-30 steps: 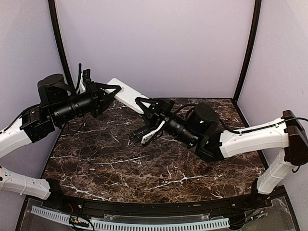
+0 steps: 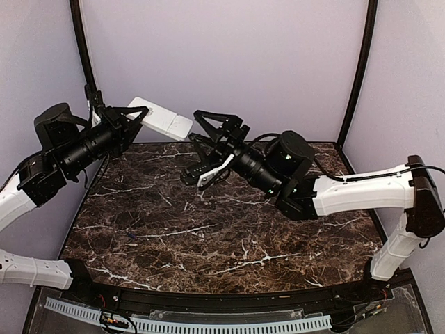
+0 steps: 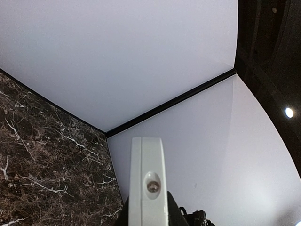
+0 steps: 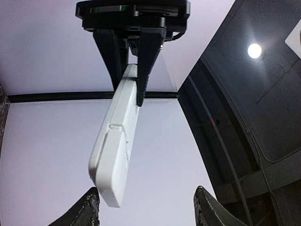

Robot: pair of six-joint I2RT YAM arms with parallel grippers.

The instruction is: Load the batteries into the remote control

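Note:
Above the table hangs the white remote control, its outer end held by my left gripper, which is shut on it. In the left wrist view the remote shows edge-on with a small round recess. A seam crosses its lower part in the right wrist view, where the remote slants down from the left fingers. My right gripper stands open just to the right of the remote's free end, apparently with nothing between its fingertips. No batteries can be made out.
The dark marbled table is mostly clear below both arms. A tiny bluish item lies on its left part. Pale walls stand behind and at both sides.
One second ago the right fingers were at the remote's free end. The left arm has since drawn the remote left, away from my right gripper. The right gripper has opened and risen.

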